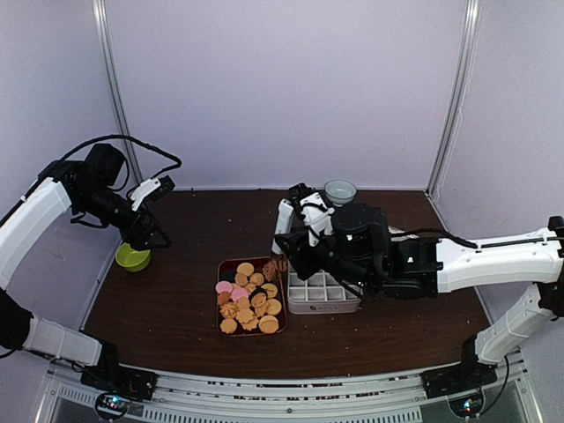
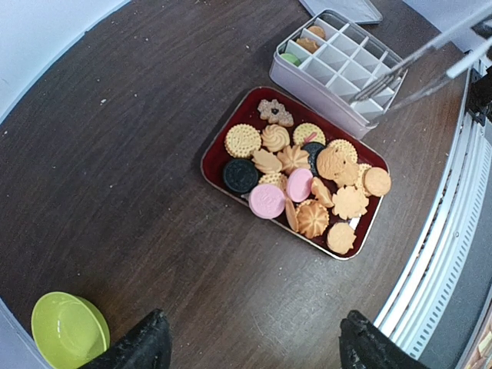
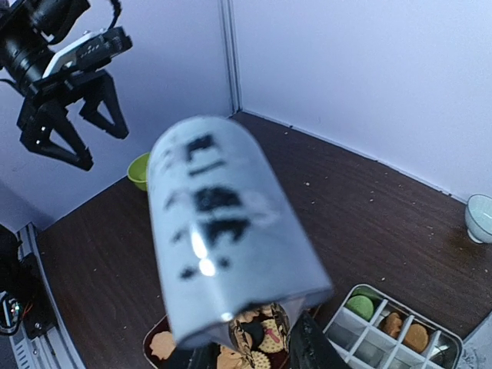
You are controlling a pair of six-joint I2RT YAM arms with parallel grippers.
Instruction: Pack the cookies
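A red tray (image 2: 231,192) holds assorted cookies, pink, black and beige, in the centre. Beside it a compartment box (image 1: 322,307) holds a green cookie (image 3: 359,306) and brown cookies (image 3: 416,337) in its back row. My left gripper (image 1: 148,236) hangs open and empty above the table's left side, left of the tray. My right gripper (image 1: 280,254) is over the tray and box's left edge; in its wrist view the metal tool ends are over the cookies, and the white handle of the tongs it holds hides much of the fingers.
A green bowl (image 1: 132,259) sits at the left; a pale bowl (image 1: 340,190) at the back right. A lid (image 2: 338,8) lies behind the box, partly hidden. The table's back-left and front are clear.
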